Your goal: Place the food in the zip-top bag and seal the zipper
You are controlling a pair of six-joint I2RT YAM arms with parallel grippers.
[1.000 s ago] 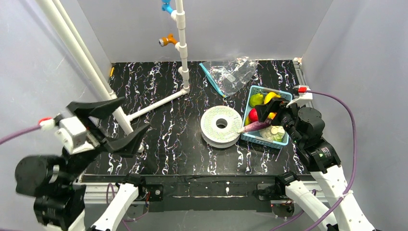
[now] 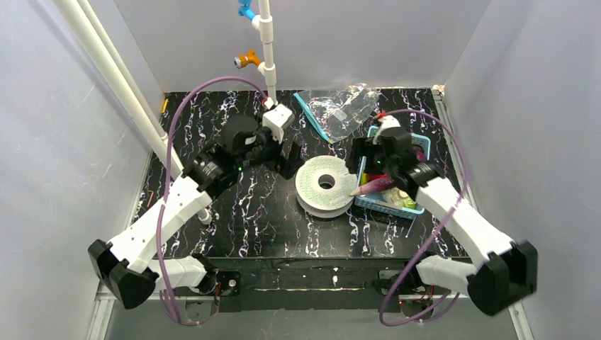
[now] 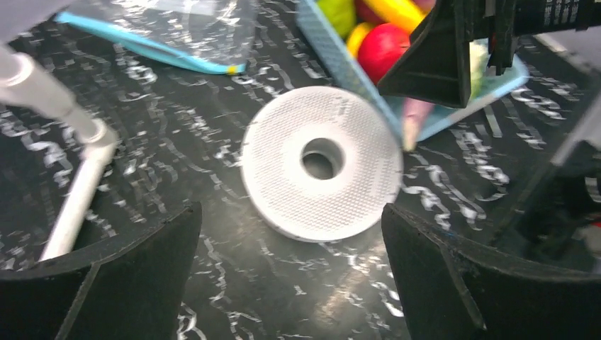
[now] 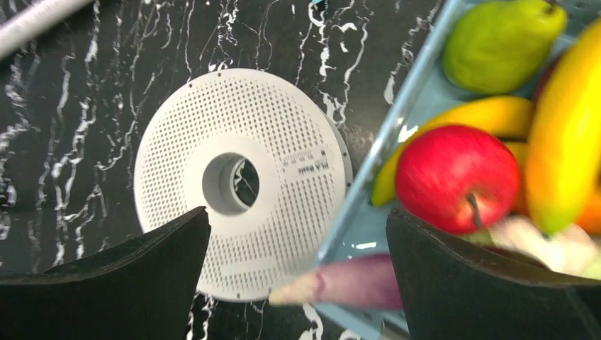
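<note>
The clear zip top bag (image 2: 344, 110) lies flat at the back of the counter, its blue zipper edge (image 2: 312, 117) facing left. Food fills a light blue basket (image 2: 386, 207) at the right: a red apple (image 4: 457, 179), a green pear (image 4: 500, 44), a banana (image 4: 489, 117) and a purple eggplant (image 4: 354, 285) poking over the basket's side. My left gripper (image 2: 291, 161) hangs just left of the white spool, open and empty in its wrist view. The right gripper (image 2: 356, 154) is above the basket's left edge, open, with nothing held between its fingers.
A white spool (image 2: 308, 180) stands mid-counter, close against the basket's left side. White pipes (image 2: 267, 42) rise at the back, with a blue and an orange tap (image 2: 248, 59). The counter's front left is bare.
My left arm has swung from the front left to the middle of the counter. The right gripper has moved left from over the food. Bag, basket and spool have stayed put.
</note>
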